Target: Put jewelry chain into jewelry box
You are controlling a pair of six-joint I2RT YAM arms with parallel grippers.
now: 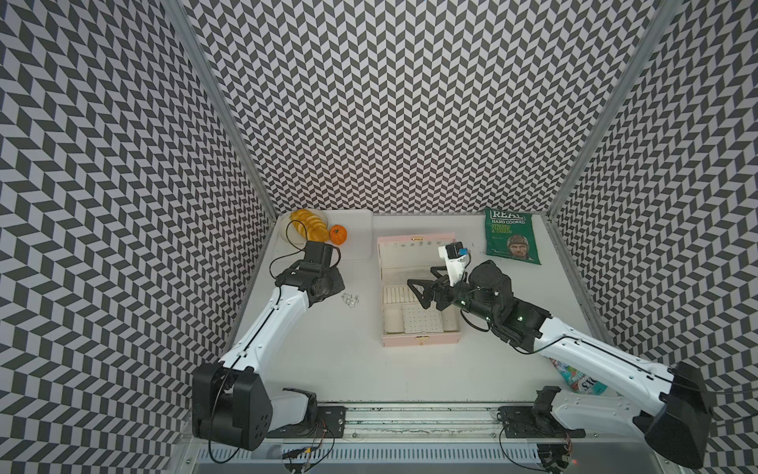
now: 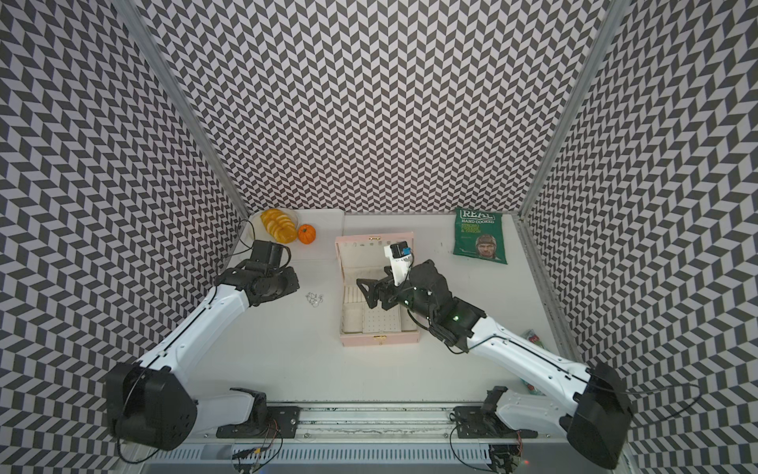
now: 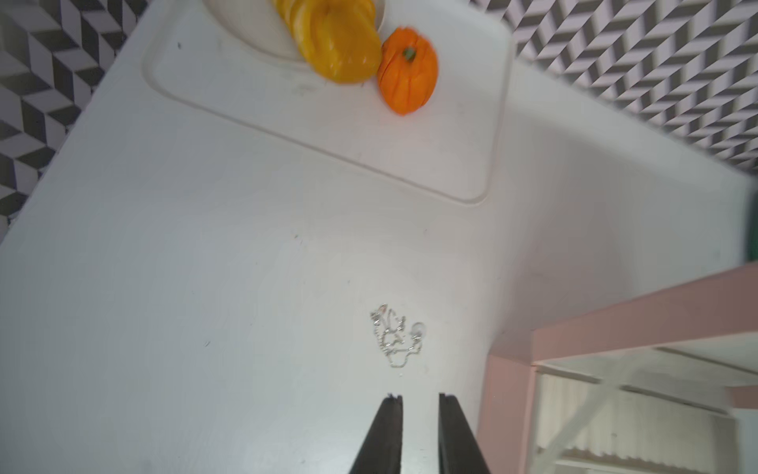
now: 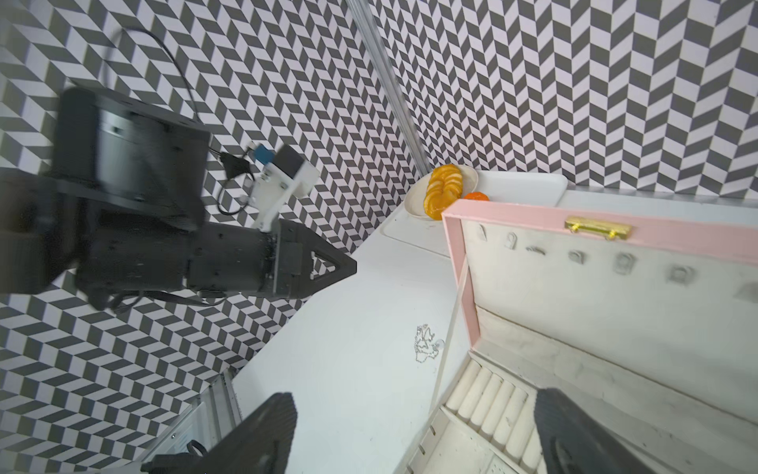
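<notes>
The silvery jewelry chain [image 1: 349,299] lies bunched on the white table, left of the jewelry box [image 1: 418,340] and outside it. That pink box stands with its lid up, its pale compartments and ring rolls exposed. In the left wrist view my left gripper is partly open, a narrow empty gap between its fingers, with the chain [image 3: 397,337] beyond the tips. It hangs above the table in the right wrist view. Over the box interior, my right gripper is spread wide with nothing held.
A white tray [image 1: 359,237] at the back left bears a bread loaf [image 2: 278,225] and an orange pumpkin-like item [image 3: 407,71]. The green snack bag [image 1: 513,237] lies back right; a colorful packet [image 1: 580,379] is near the right arm. Table around the chain is clear.
</notes>
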